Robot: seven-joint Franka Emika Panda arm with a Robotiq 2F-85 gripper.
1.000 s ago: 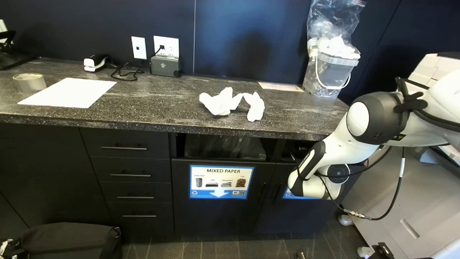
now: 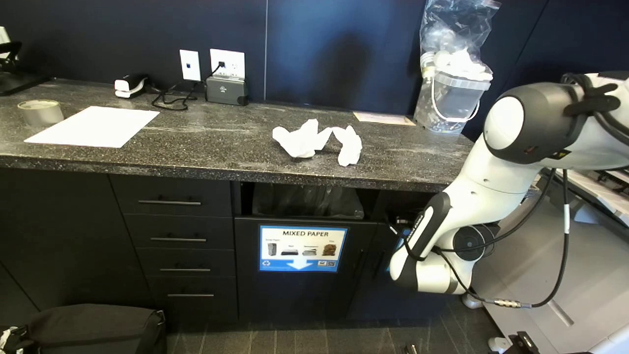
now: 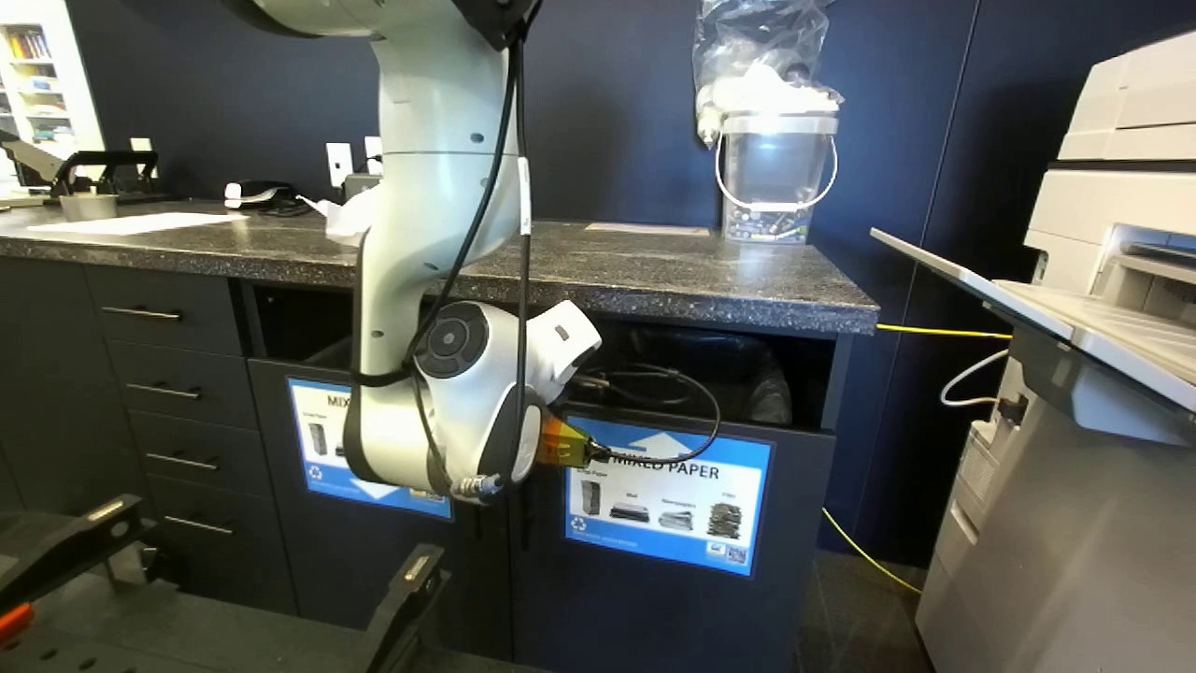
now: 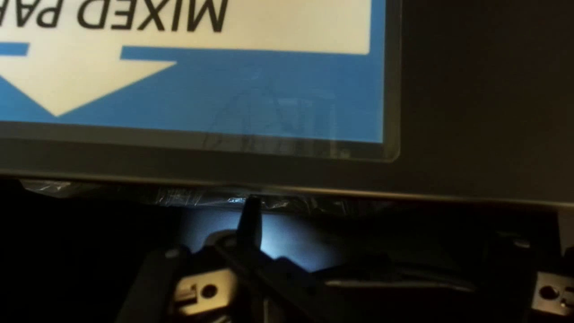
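In the wrist view my gripper stands open, its finger mounts far apart along the bottom edge and only darkness between them. A dark finger [image 4: 250, 220] reaches up near the lip of the bin cabinet. In exterior view 2 the robot hand [image 3: 566, 443] is low, before the right-hand MIXED PAPER sign [image 3: 673, 538]; its fingertips are hard to make out. Exterior view 1 has the hand hidden behind the arm's wrist. Two crumpled white papers [image 2: 301, 139] lie on the countertop [image 2: 236, 141], well away from the gripper.
A flat white sheet [image 2: 94, 127], a tape roll [image 2: 40, 112] and a stapler [image 2: 130, 85] occupy the counter's left side. A clear bucket [image 2: 451, 100] stands back right. Close right of the cabinet is a printer [image 3: 1043, 471]. The counter edge overhangs the dark bin opening [image 3: 684, 365].
In exterior view 1 the arm's wrist has dropped lower, while its upper elbow has risen and shifted right. The right sign is now more covered. The papers have not moved.
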